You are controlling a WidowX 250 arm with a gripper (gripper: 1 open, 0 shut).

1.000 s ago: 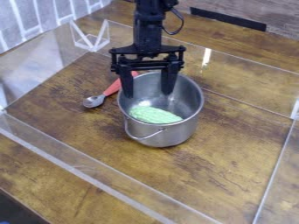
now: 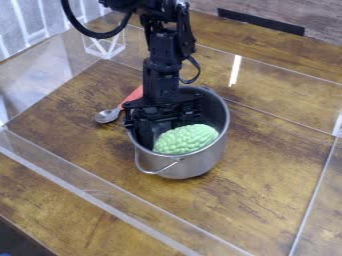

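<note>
My black gripper [image 2: 158, 118] reaches down from the top into a steel pot [image 2: 194, 165] at the centre of the table, its lower parts inside the near-left of the pot. A pale green textured oval object [image 2: 189, 138] lies in the pot, right beside the fingers; whether they touch or hold it is hidden. A spoon [image 2: 108, 115] with a red handle lies on the table left of the pot, partly behind the gripper.
The wooden table [image 2: 254, 210] is clear to the right and at the front. Clear panels or edges run along the left and right sides.
The gripper has come down into the pot. The green object has shifted right and shows more raised or tilted.
</note>
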